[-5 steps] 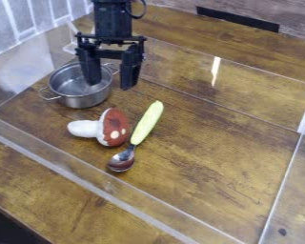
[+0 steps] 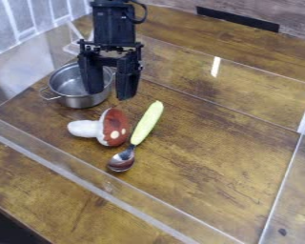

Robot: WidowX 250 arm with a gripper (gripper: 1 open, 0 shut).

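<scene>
My black gripper (image 2: pixel 111 78) hangs open above the table at upper left, beside and partly in front of a steel pot (image 2: pixel 76 95), with nothing seen between its fingers. Below it lie a red-and-white mushroom-like object (image 2: pixel 113 127) and a steel spoon (image 2: pixel 122 162), whose handle is pale yellow-green and elongated.
The wooden table (image 2: pixel 225 172) is mostly clear to the right and front. Transparent walls or panels run along the left and right edges. A small white strip (image 2: pixel 215 66) shows at the back.
My gripper has moved a little toward the front and lower in view over the last second. The objects on the table have not visibly moved.
</scene>
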